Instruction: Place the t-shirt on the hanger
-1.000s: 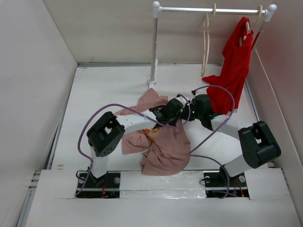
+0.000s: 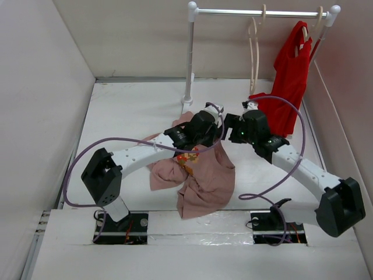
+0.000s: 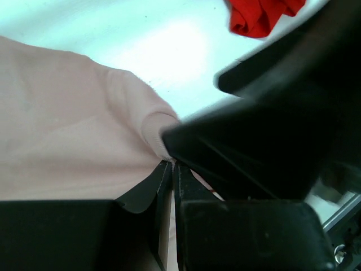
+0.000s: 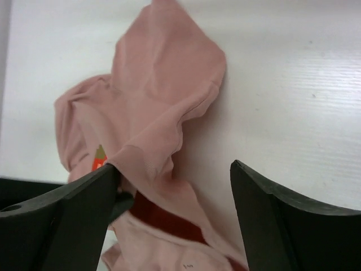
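Observation:
The pink t-shirt [image 2: 204,186] lies crumpled on the white table, a yellow-red print showing. My left gripper is shut on a gathered edge of the shirt [image 3: 84,124], lifting it near the middle of the table. My right gripper [image 2: 230,121] stands open just right of the left one; in the right wrist view the raised fold of shirt [image 4: 158,147] is between and beyond its fingers, not clamped. In the left wrist view the right gripper's dark body covers the right side.
A rail [image 2: 262,13] at the back holds empty wooden hangers [image 2: 253,52] and a red garment [image 2: 285,81] on a hanger at right. Bare table lies to the left of the shirt [image 2: 111,111].
My right arm has drawn back slightly from the left gripper and risen. The left arm has shifted slightly left, with the shirt's front part shifting a little.

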